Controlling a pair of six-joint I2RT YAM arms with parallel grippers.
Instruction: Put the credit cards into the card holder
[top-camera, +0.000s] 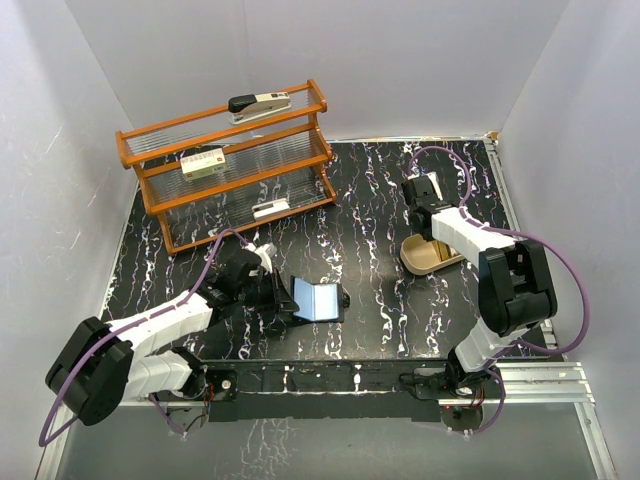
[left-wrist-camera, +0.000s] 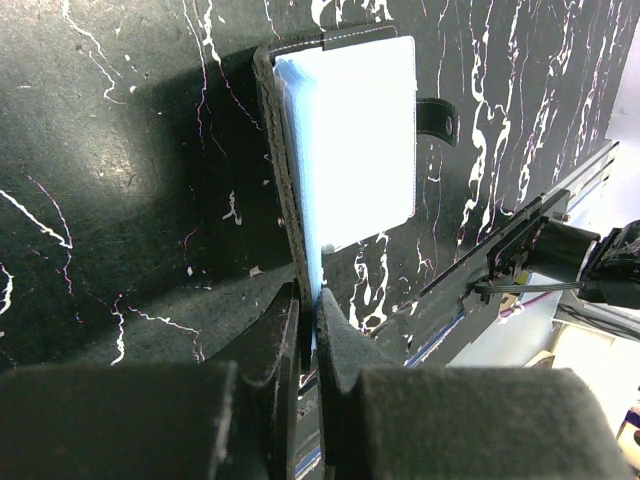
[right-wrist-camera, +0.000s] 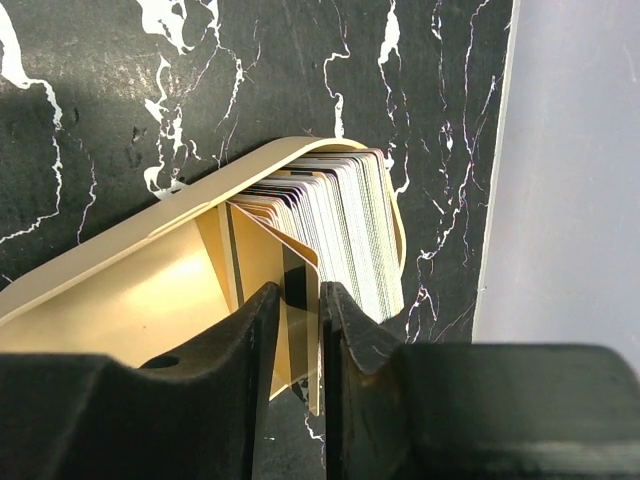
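Note:
The card holder (top-camera: 325, 302) lies spread on the table like a small book, with pale clear sleeves (left-wrist-camera: 365, 130) and a black cover. My left gripper is shut on its raised left cover and sleeve edge. At the right, a tan oval box (top-camera: 420, 265) carries a tight row of cards (right-wrist-camera: 335, 220) at one end. One gold card (right-wrist-camera: 265, 255) with a dark stripe leans away from that row. My right gripper stands part open around this card, a gap showing between its fingers; the card's edge is close to the right finger (right-wrist-camera: 345, 320).
A wooden rack (top-camera: 225, 170) holding a stapler (top-camera: 260, 105) and a small box (top-camera: 203, 163) stands at the back left. Bare marbled table lies between the holder and the tan box. A wall rises close beyond the right arm.

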